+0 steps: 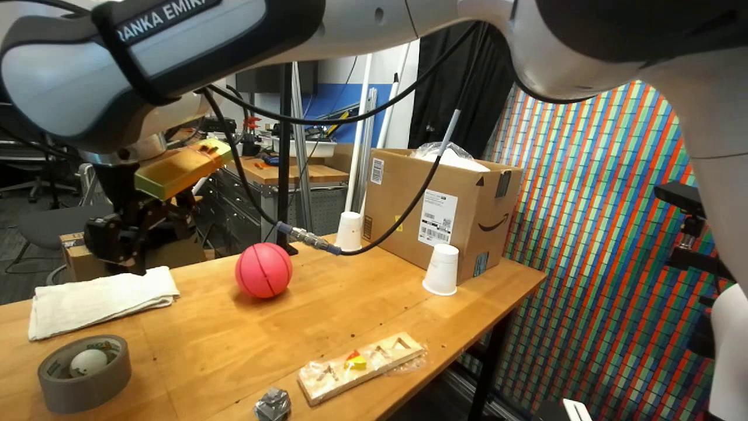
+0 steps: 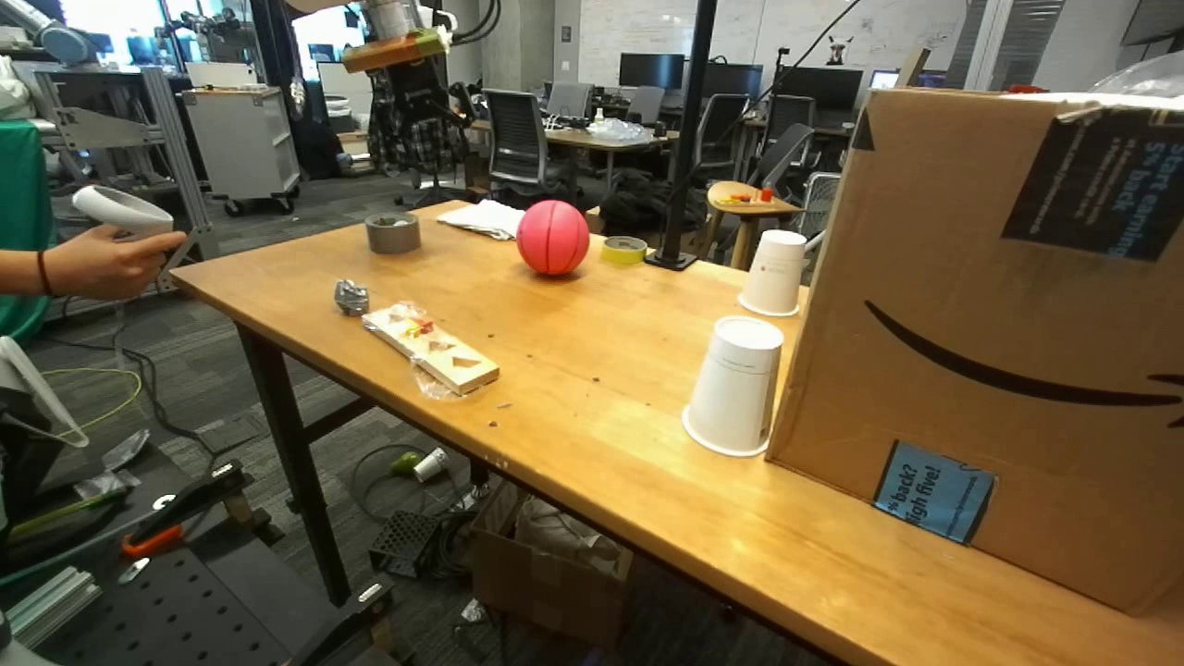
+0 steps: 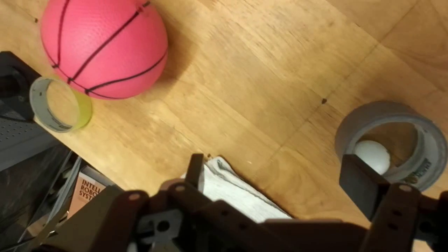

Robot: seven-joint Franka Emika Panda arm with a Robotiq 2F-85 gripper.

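Observation:
My gripper stands open above the table, its two black fingers wide apart and nothing held between them. Below it, in the wrist view, part of a folded white cloth [image 3: 233,191] shows; the gripper body hides the rest. In exterior view 1 the whole cloth [image 1: 105,300] lies flat near the table's far left edge. A pink ball [image 1: 263,270] with dark seams rests to the right of the cloth. Nearer the camera, a grey tape roll [image 1: 73,393] lies flat with a white ball [image 1: 89,362] inside its ring.
A yellow tape roll [image 2: 623,250] sits behind the pink ball, by a black post. A wooden shape board [image 1: 361,368] and a crumpled silver lump [image 1: 273,404] are near the front edge. Two white cups, upside down, stand beside a cardboard box [image 1: 449,210]. Mid-table is clear.

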